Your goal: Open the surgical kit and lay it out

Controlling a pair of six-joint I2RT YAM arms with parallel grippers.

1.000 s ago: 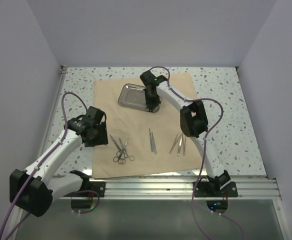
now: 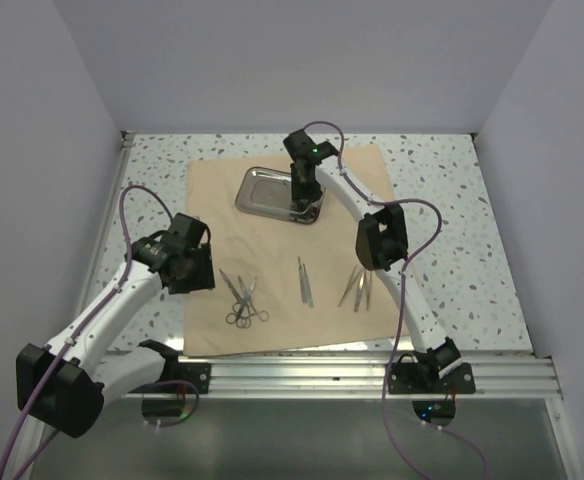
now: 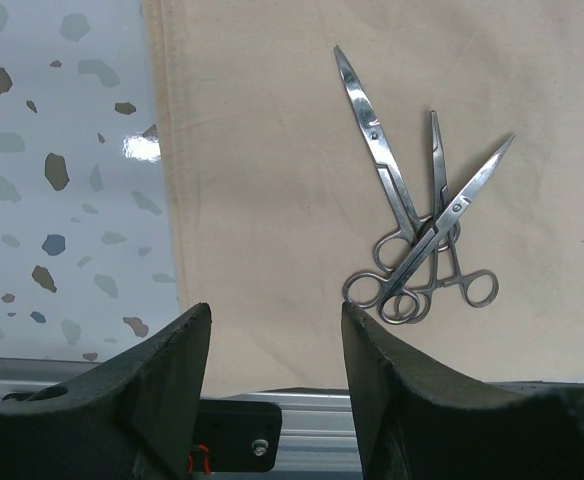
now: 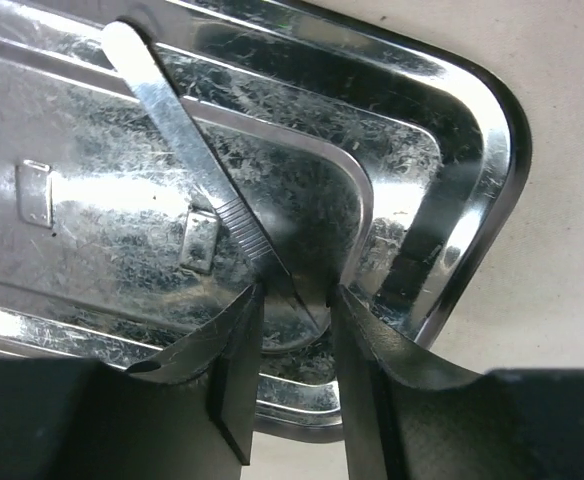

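In the top view a metal tray point(image 2: 257, 206) lies at the back of the beige cloth point(image 2: 212, 180). One slim metal instrument with a ribbed grip point(image 4: 187, 135) rests slantwise inside that tray. Over the tray's right end is my right gripper, its fingers part open, with the instrument's thin tip near the gap; whether they touch it I cannot tell. My left gripper stands open above the cloth's left side, nothing between its fingers. To its right lie scissors and clamps point(image 3: 437, 235), crossing one another.
Two thin instruments point(image 2: 305, 283) lie side by side at mid-cloth. Several tweezers-like tools point(image 2: 358, 288) are spread at the right front. Bare cloth shows between these groups and the tray. The speckled table point(image 2: 457, 240) is clear on the right.
Over the tray, my right gripper has shifted slightly to the right and back. The left arm has barely moved, and the laid-out tools are where they were.
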